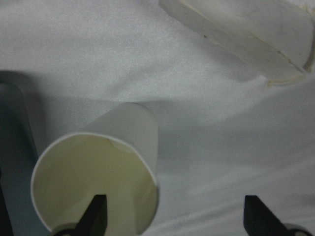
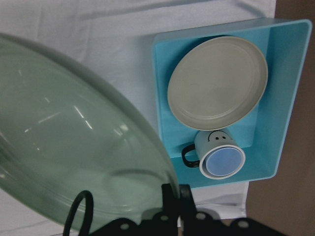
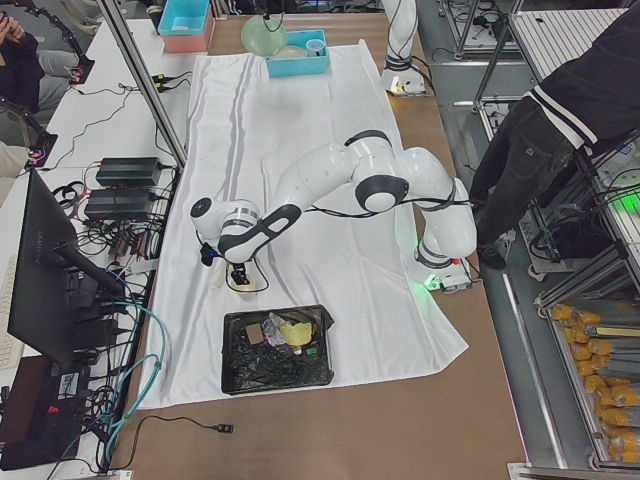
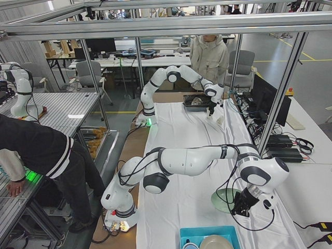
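Note:
My left gripper is open over a white paper cup [image 1: 128,123], one finger reaching into its mouth, with a white folded piece [image 1: 236,34] lying nearby on the cloth. My right gripper is shut on the rim of a green plate [image 2: 74,137], held up beside a blue bin [image 2: 285,98]. That bin holds a beige plate [image 2: 216,78] and a smiley mug [image 2: 221,160].
A black-lined tray [image 3: 240,350] with mixed scraps stands at the near end of the white cloth [image 3: 390,330]. Monitors and cables line the left side; a person [image 3: 540,120] stands to the right.

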